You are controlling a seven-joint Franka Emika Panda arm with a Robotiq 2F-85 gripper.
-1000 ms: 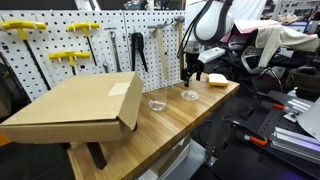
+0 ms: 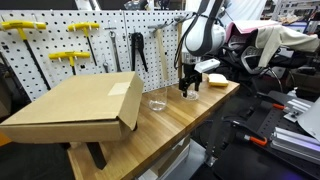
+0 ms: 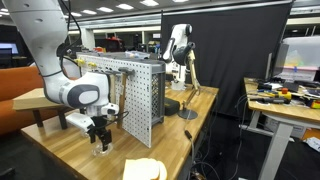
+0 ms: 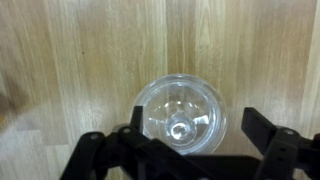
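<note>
A clear round dish lies on the wooden table, under my gripper in the wrist view. My gripper is open, with one dark finger at the dish's left edge and the other just past its right edge. Seen from the side, the gripper points down right at the dish. The other exterior view shows the same dish below the gripper. Contact between fingers and dish cannot be made out. A clear drinking glass stands farther left on the table.
A large cardboard box takes up the left end of the table. Yellow-and-white items lie near the other end. Behind the table stands a white pegboard hung with tools. Bare wood surrounds the dish.
My gripper has come down toward the dish below it, with the arm lowering. The dish and the glass stay where they were.
</note>
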